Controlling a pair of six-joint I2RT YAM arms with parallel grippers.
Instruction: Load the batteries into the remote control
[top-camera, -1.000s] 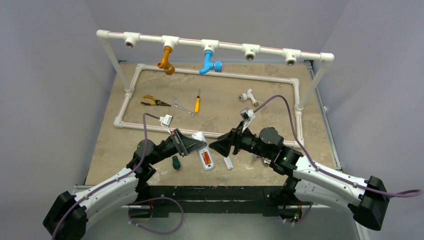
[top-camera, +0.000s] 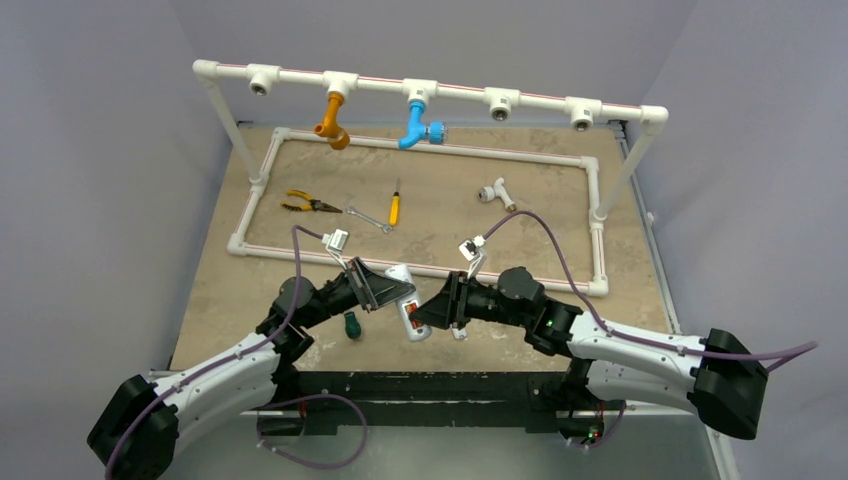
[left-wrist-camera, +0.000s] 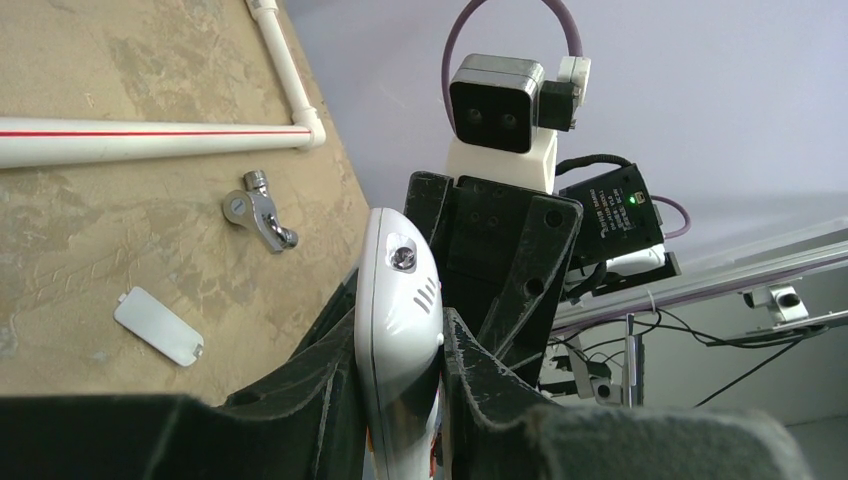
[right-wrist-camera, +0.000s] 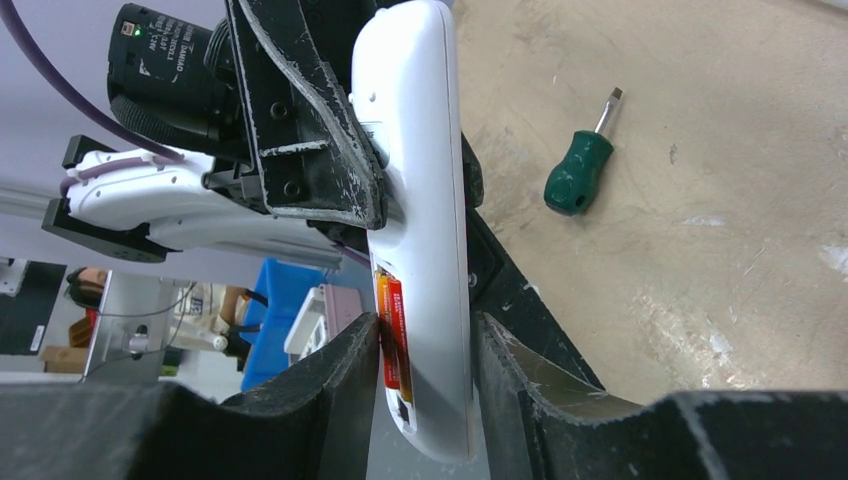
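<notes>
The white remote (top-camera: 404, 280) is held upright in my left gripper, which is shut on it near its upper end. Its open compartment (right-wrist-camera: 395, 330) shows orange-red batteries inside. My right gripper has its fingers either side of the remote's lower part, at the battery compartment; whether they touch it is unclear. In the left wrist view the white battery cover (left-wrist-camera: 158, 325) lies loose on the board.
A green screwdriver (right-wrist-camera: 578, 165) lies on the board below. A chrome fitting (left-wrist-camera: 258, 212) lies nearby. Pliers (top-camera: 312, 204), a wrench and a yellow screwdriver lie inside the pipe frame (top-camera: 510, 152), behind the arms.
My right gripper has moved left onto the lower part of the remote, its wrist lowering, so it now covers more of the battery compartment. The left gripper and remote have stayed put.
</notes>
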